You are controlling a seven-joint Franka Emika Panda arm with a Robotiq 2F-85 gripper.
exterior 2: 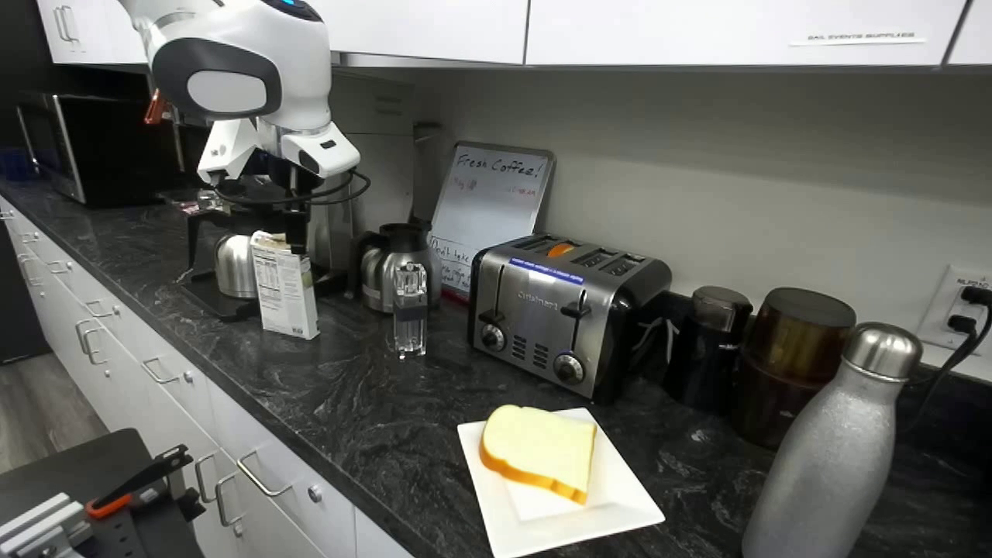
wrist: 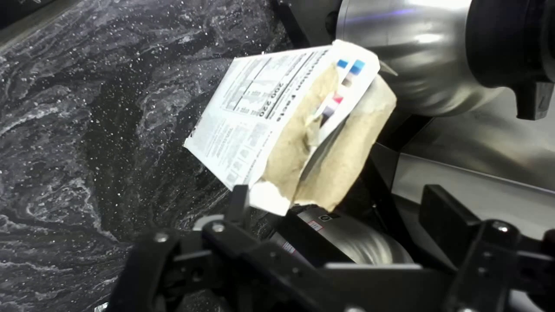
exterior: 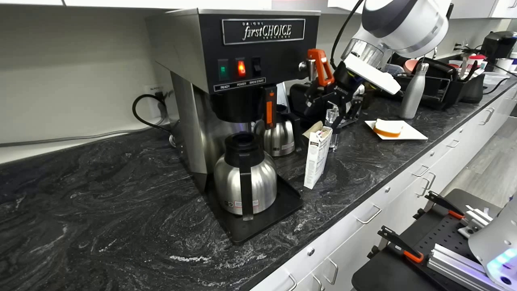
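My gripper stands open in the wrist view, its two black fingers far apart with nothing clasped between them. Just beyond the fingertips is a white carton [wrist: 234,114] with a torn, open brown top and printed side panels. One finger [wrist: 239,203] comes close to the carton's torn edge; whether they touch I cannot tell. In exterior view 1 the carton [exterior: 317,157] leans slightly on the counter, to the right of the coffee maker, with the gripper above and behind its top.
A steel carafe [exterior: 247,186] sits in the coffee maker [exterior: 257,53]; a second carafe [exterior 2: 404,265] stands near the wall. Close by are a clear grinder-like container [exterior 2: 410,316], a toaster [exterior 2: 558,307], bread on a white plate [exterior 2: 614,511] and a grey bottle [exterior 2: 828,456]. Counter left of the coffee maker is free.
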